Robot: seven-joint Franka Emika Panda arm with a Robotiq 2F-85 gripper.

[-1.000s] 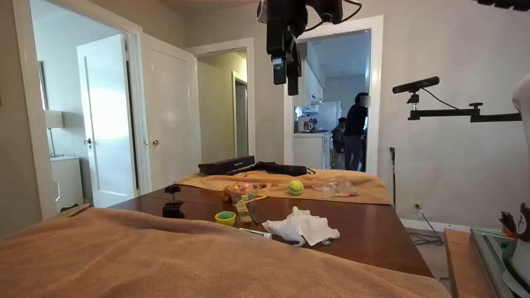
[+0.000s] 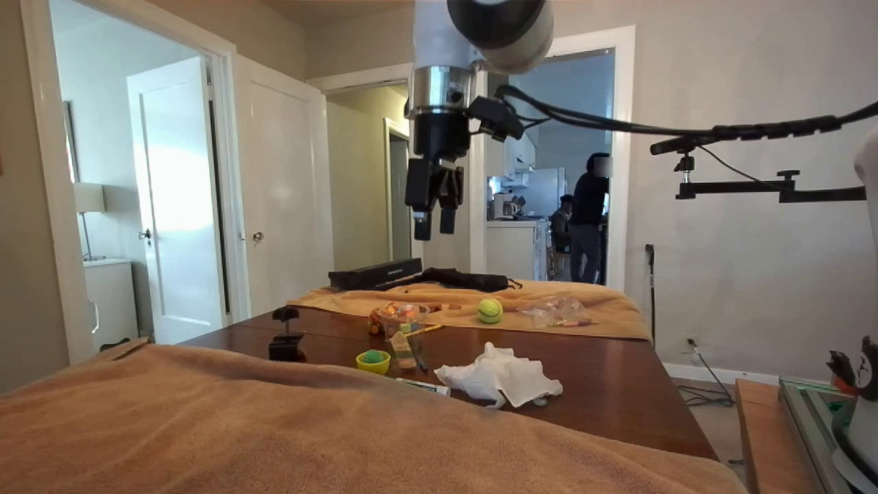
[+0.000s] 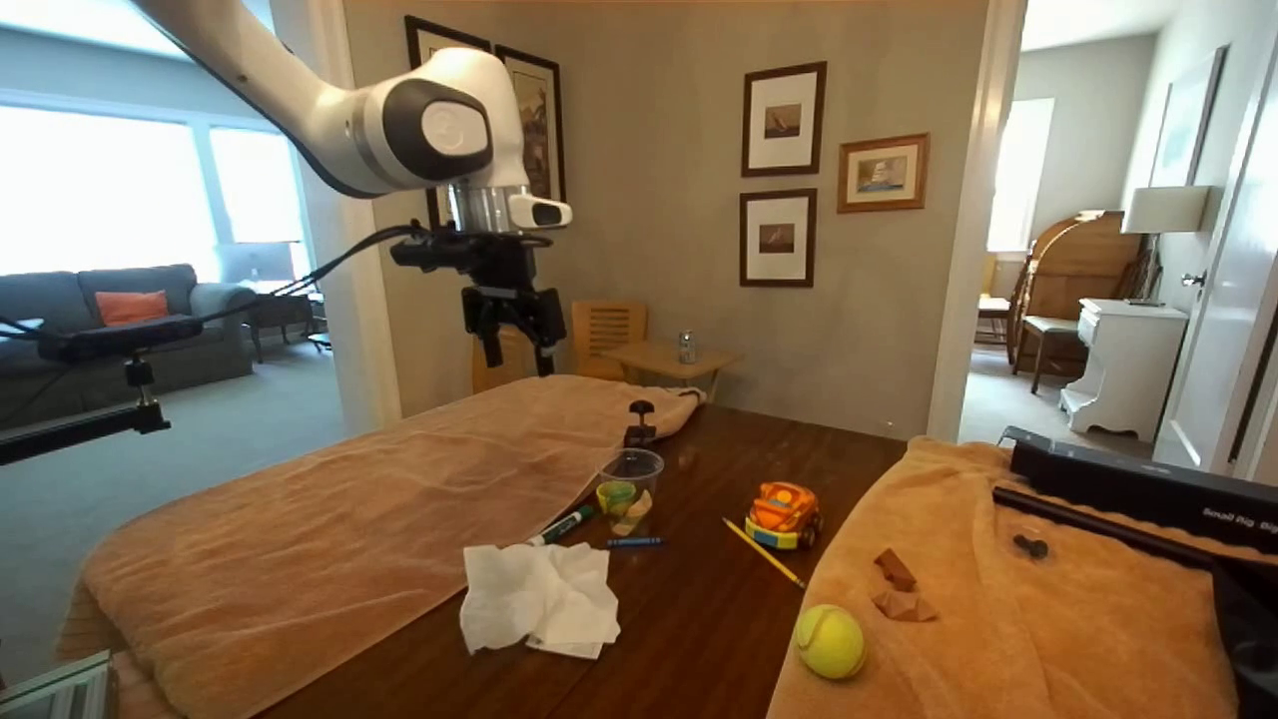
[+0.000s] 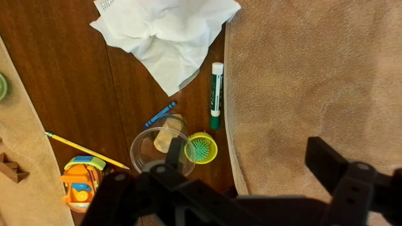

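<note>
My gripper is open and empty, held high over the table in both exterior views. Below it in the wrist view, a clear plastic cup (image 4: 136, 152) stands beside a small yellow cup (image 4: 214, 152) holding a spiky green ball (image 4: 200, 149). One finger (image 4: 174, 150) overlaps the clear cup in that view. A tan block (image 4: 164, 140) shows at the clear cup. Close by are a blue crayon (image 4: 160, 114) and a green-capped marker (image 4: 216, 94). A crumpled white cloth or tissue (image 4: 165, 41) lies further up in the picture.
A yellow pencil (image 4: 86, 150) and an orange toy vehicle (image 4: 81, 184) sit to one side. On the far towel (image 2: 609, 321) rest a tennis ball (image 2: 490, 310) and a long black box (image 2: 374, 274). A black clamp (image 2: 286, 346) stands at the table edge. The near towel (image 2: 288, 428) is bare.
In exterior view 1 my gripper has come down and shifted left, and more of the arm shows above it. The things on the table look unmoved.
</note>
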